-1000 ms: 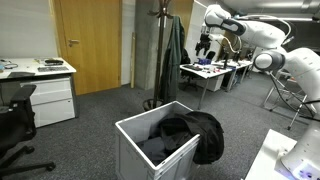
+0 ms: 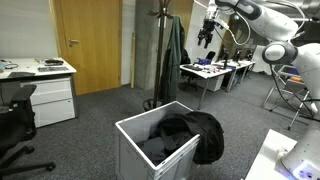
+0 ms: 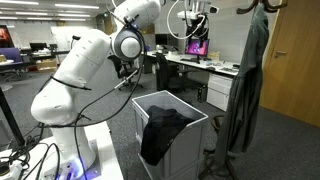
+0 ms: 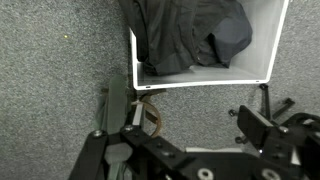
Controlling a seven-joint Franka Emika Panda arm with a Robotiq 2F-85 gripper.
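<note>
My gripper [image 2: 207, 35] hangs high in the room, well above the floor and away from the bin. In the wrist view its fingers are far apart, the gripper being open with nothing seen held between them. Below it, a large light-grey bin [image 4: 212, 81] has a black garment [image 4: 185, 35] inside. That black garment [image 2: 208, 138] drapes over the bin's rim in exterior view 1. Dark green cloth [image 3: 243, 90] hangs from a coat rack [image 2: 162, 50].
Behind the bin stand desks [image 2: 205, 70] with monitors and chairs. An office chair [image 2: 18, 125] is at the left, near a white drawer cabinet [image 2: 50, 95]. The arm's white base table [image 2: 268, 160] stands at front right. Grey carpet is clear around the bin.
My gripper and the upper arm have risen in exterior view 1. The bin, the garment and the coat rack have stayed in place.
</note>
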